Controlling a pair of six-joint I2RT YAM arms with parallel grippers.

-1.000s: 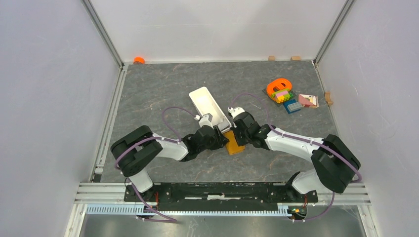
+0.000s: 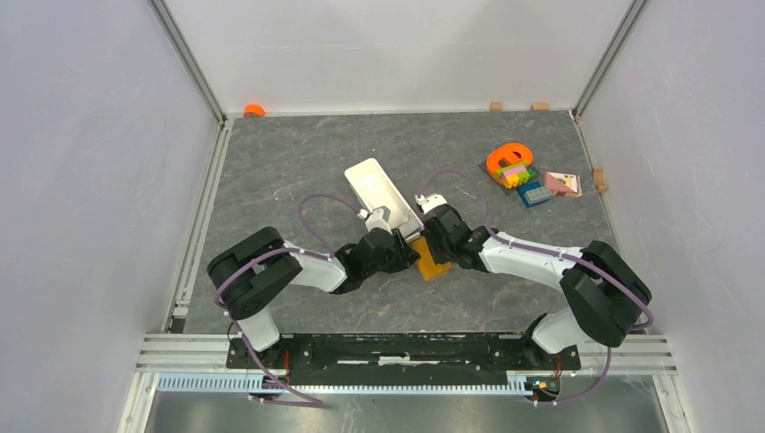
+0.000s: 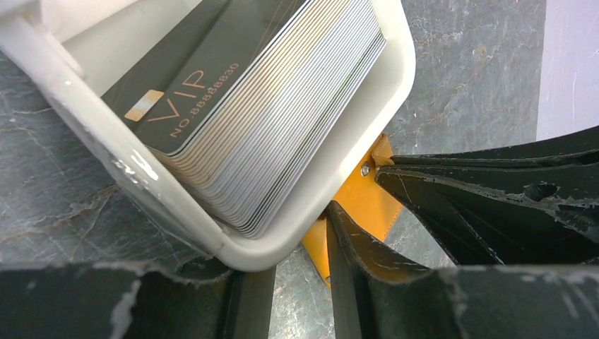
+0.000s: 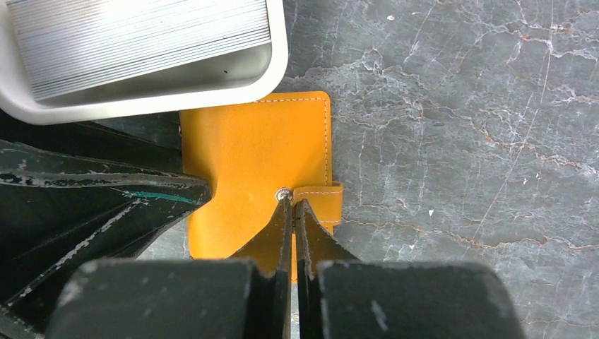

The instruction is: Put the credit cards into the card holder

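An orange card holder [image 4: 247,141] with a snap flap [image 4: 318,205] lies beside a white tray [image 2: 368,176] holding a thick stack of black cards [image 3: 212,85], one marked VIP. In the left wrist view my left gripper is at the holder, partly under the tray's corner; what sits between its fingers is hard to see, apparently the holder's edge. My right gripper is shut at the snap and flap, its fingertips together over the holder.
At the back right lie colourful toys [image 2: 511,158], a blue box [image 2: 534,194] and small cards [image 2: 562,184]. An orange object [image 2: 254,111] is at the back left. The left and front of the table are mostly clear.
Both arms have shifted very slightly, with the orange holder appearing a little further toward the right. The tray has not moved.
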